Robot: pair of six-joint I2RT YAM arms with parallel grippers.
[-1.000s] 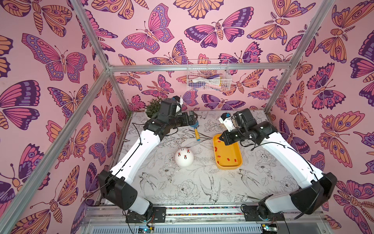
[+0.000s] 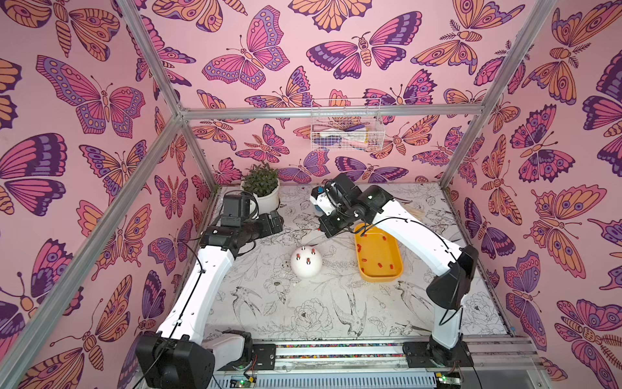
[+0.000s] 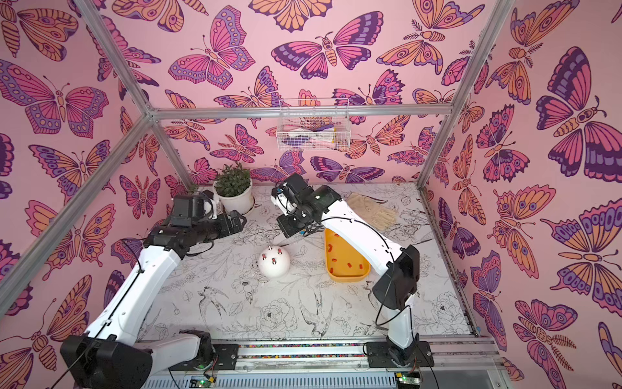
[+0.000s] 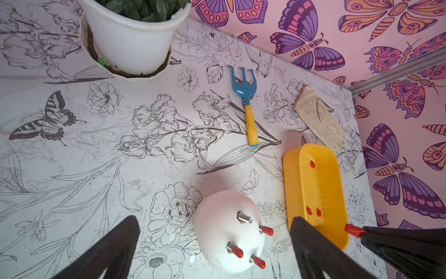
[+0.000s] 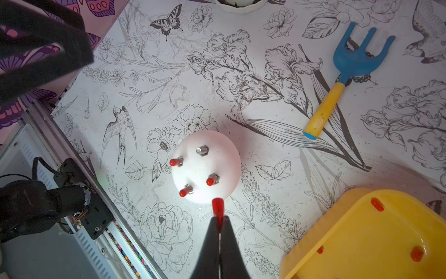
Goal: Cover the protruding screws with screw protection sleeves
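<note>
A white dome (image 5: pixel 223 153) stands on the table with several screws in it. Three carry red sleeves (image 5: pixel 210 180); one screw (image 5: pixel 202 150) shows bare metal. My right gripper is shut on a red sleeve, held at the fingertips, apart from the dome and to its right in the left wrist view. My left gripper is open and empty, with the dome seen below between its fingers. More red sleeves (image 5: pixel 377 204) lie in the yellow tray (image 4: pixel 291 186).
A blue fork with a yellow handle (image 5: pixel 325 109) lies behind the dome. A potted plant (image 4: pixel 130 41) stands at the back left and a beige glove (image 4: pixel 316 114) at the back right. The table in front of the dome is clear.
My right gripper has moved left from over the tray to the area behind and right of the dome. The left arm has drawn back to the left.
</note>
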